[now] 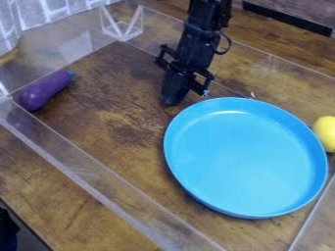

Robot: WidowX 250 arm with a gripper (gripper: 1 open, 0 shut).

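A black robot arm reaches down from the top middle of the view to the wooden tray floor, where its gripper (174, 90) sits low, just behind a large blue plate (244, 157). The fingertips are dark and small in the view; the gripper looks shut, with nothing visible held in it. A purple eggplant (45, 90) lies at the left side of the tray.
A yellow object (323, 134) is partly visible at the right edge. Clear plastic walls border the wooden board (105, 127). The middle-left of the board is bare.
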